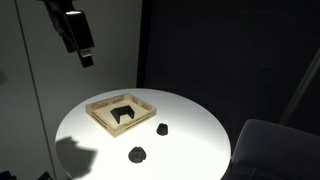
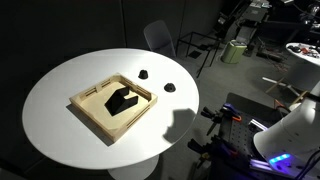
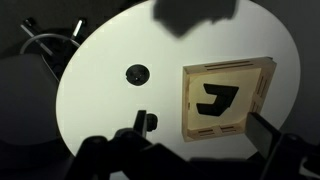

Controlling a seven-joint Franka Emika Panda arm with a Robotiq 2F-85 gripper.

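A shallow light-wood tray point(image 2: 84, 104) rests on the round white table, with a black angular block point(image 2: 121, 99) inside it. Two small black lumps lie on the bare tabletop outside the tray: one black lump point(image 1: 137, 155) towards the front and another black lump point(image 1: 162, 129) close to the tray's right side. High above the table's left part hangs my gripper point(image 1: 86, 60), well clear of everything. In the wrist view its dark fingers point(image 3: 284, 147) stand wide apart at the lower edge, the tray and a lump visible beyond them. Nothing is held between them.
The white table point(image 2: 60, 130) has free room around the tray, mostly at its front and right. A dark chair point(image 1: 270, 150) stands beside the table. The arm's shadow falls on the tabletop.
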